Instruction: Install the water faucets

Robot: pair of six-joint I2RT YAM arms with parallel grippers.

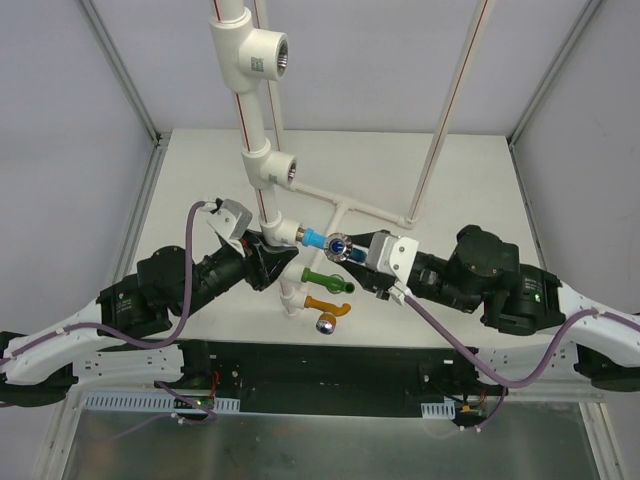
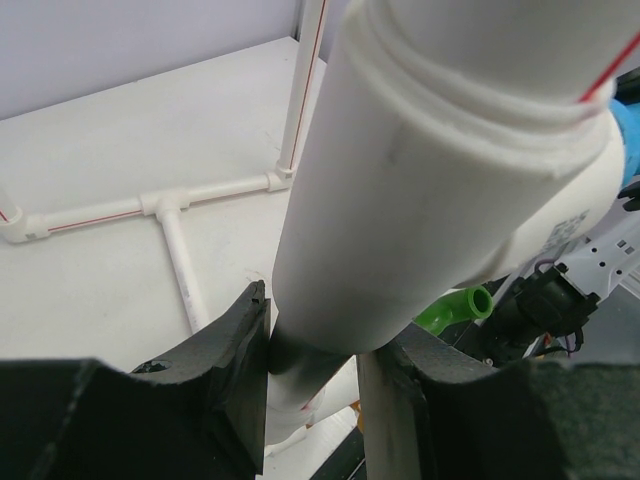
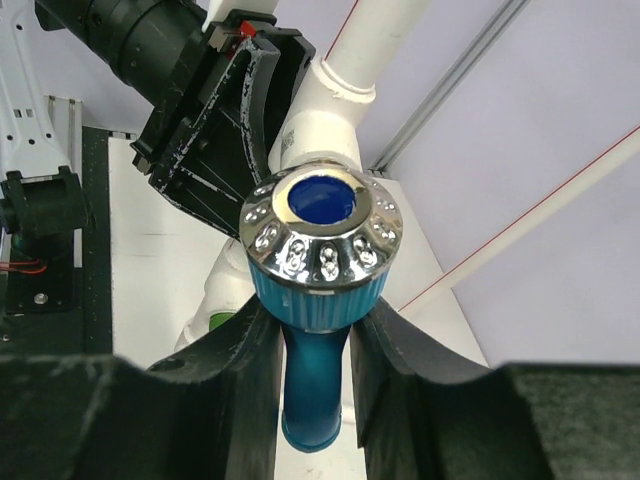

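Note:
A blue faucet [image 1: 313, 239] with a chrome knob joins a brass end in a side outlet of the white standing pipe [image 1: 249, 118]. In the right wrist view its blue body [image 3: 314, 385] lies between the fingers of my right gripper, which is shut on it. My left gripper [image 1: 268, 258] is at the pipe beside that outlet. The left wrist view has the white pipe [image 2: 400, 180] between its fingers, one close on each side, so it looks shut on the pipe. Below are a green faucet [image 1: 328, 283] and an orange faucet [image 1: 328, 306], both on lower outlets.
Two upper outlets, a large socket [image 1: 272, 55] and a smaller socket [image 1: 284, 169], are empty. Thin white pipework [image 1: 365, 208] runs across the white board [image 1: 470, 200] behind. The two grippers are close together around the outlet.

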